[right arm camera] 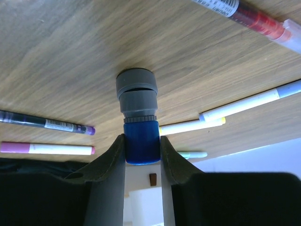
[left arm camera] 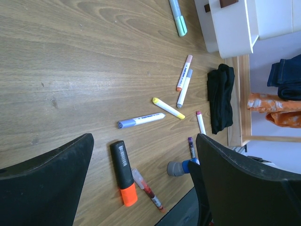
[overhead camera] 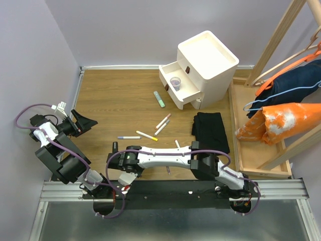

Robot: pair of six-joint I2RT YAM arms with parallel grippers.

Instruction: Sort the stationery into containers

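My right gripper is shut on the blue end of a blue-and-grey stick-shaped item [right arm camera: 137,96], whose grey end points away from the fingers. In the top view the right arm covers it. My left gripper stands open at the table's left side, nothing between its fingers. Loose on the wood lie a black marker with orange end [left arm camera: 123,172], a red pen [left arm camera: 149,190], a blue-capped marker [overhead camera: 129,137], a yellow one [overhead camera: 147,135], two more markers side by side [overhead camera: 163,124], a pink-ended marker [right arm camera: 47,149], a purple pen [right arm camera: 47,123] and a green highlighter [overhead camera: 159,99].
A white drawer unit [overhead camera: 208,55] stands at the back right, its drawer [overhead camera: 188,89] pulled out with a clear cup [overhead camera: 175,82] inside. Black cloth [overhead camera: 210,133] lies to the right, beside a wooden clothes rack [overhead camera: 271,168]. The back left table is bare.
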